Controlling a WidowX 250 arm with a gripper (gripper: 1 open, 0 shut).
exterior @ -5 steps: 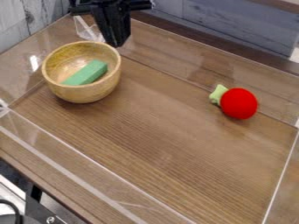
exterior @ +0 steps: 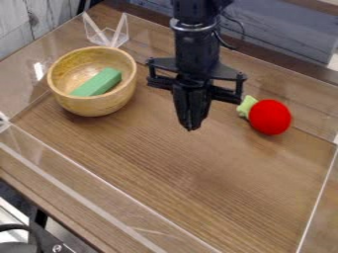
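Observation:
My gripper (exterior: 196,104) is a black arm reaching down from the top centre, hanging above the wooden table (exterior: 179,183); whether its fingers are open or shut is unclear. To its left, a yellowish bowl (exterior: 65,98) holds a green object (exterior: 95,81). To its right lies a red ball-like object (exterior: 271,117) with a small pale green piece (exterior: 247,108) behind it.
A clear, faceted object stands at the back left, behind the bowl. Walls bound the table at the back. The front and middle of the table are clear.
My gripper has come down and toward the viewer from the back, above and right of the bowl, and now shows sharply. The objects on the table look unmoved since about a second ago.

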